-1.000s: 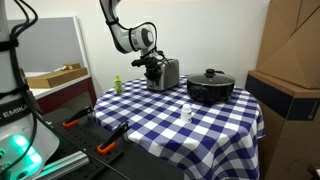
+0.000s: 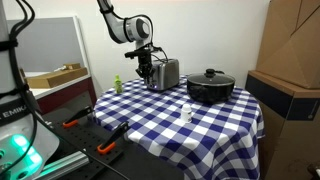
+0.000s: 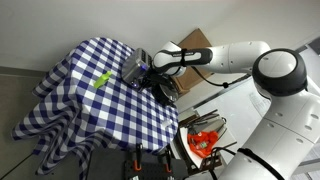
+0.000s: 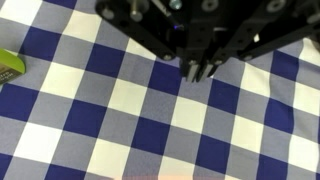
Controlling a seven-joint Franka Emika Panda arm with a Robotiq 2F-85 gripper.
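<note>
My gripper point(image 2: 147, 76) hangs over the checkered tablecloth, in front of the toaster. In the wrist view the gripper is shut, its narrow fingertips together with only cloth visible below and nothing between them. A small green bottle point(image 2: 117, 84) stands apart from it on the left side of the table; the wrist view catches part of the green bottle point(image 4: 10, 65) at its left edge. A silver toaster point(image 2: 169, 73) sits at the back, partly covered by the arm. Near the front middle is a small white bottle.
To the right of the toaster stands a large black lidded pot point(image 2: 210, 87). A blue-and-white checkered cloth point(image 2: 150, 118) covers the table, with clear room at its middle and front. Beyond the table on the right is a tall brown box point(image 2: 283, 100).
From about a second ago, the arm and gripper have shifted left and slightly away from the toaster. The green bottle, white bottle, toaster and pot have stayed in place.
</note>
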